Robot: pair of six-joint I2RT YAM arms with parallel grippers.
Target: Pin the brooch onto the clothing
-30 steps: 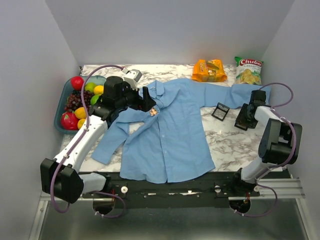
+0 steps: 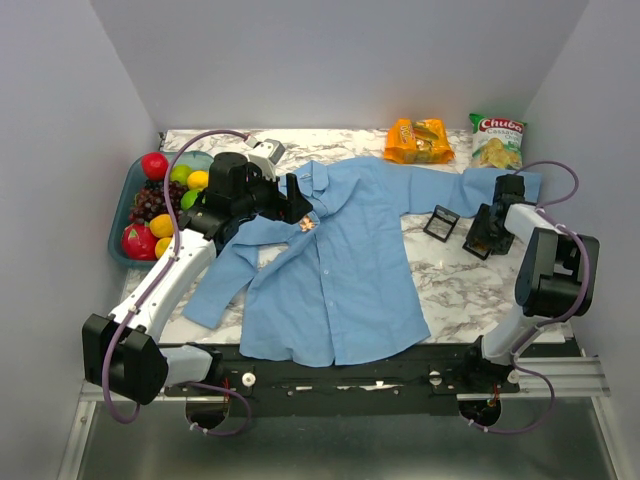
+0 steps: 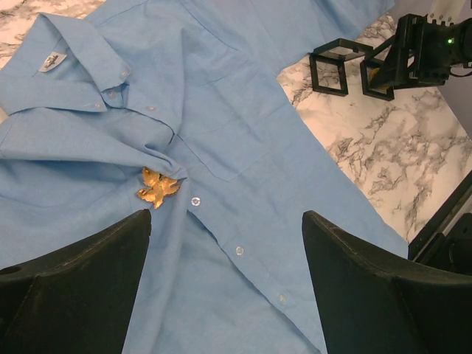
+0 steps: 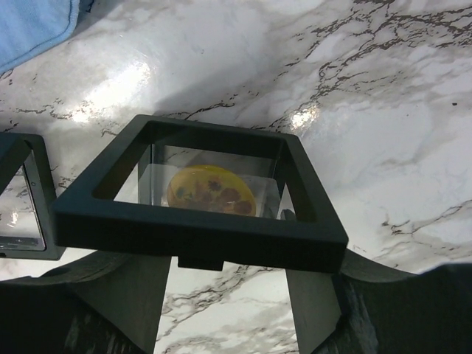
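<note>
A gold leaf-shaped brooch (image 3: 158, 186) rests on the light blue shirt (image 2: 365, 270), beside the front opening below the collar. Above it hangs my left gripper, its fingers wide apart with nothing between them. At the right, a black-framed display case (image 4: 199, 240) stands on the marble and holds an amber oval brooch with dark flower shapes (image 4: 210, 190) behind clear film. My right gripper is open at the case's near edge, which hides its fingertips; bare marble shows between the fingers. Whether they touch the case, I cannot tell.
An empty-looking black display case (image 2: 441, 223) stands between the shirt and my right gripper. A fruit basket (image 2: 118, 235) fills the left side. An orange snack bag (image 2: 418, 142) and a green chip bag (image 2: 497, 142) lie along the back. Marble is clear at the front right.
My right gripper has shifted slightly left at the case. The case's amber contents, hidden a second ago, show from above now. My left arm has stayed still.
</note>
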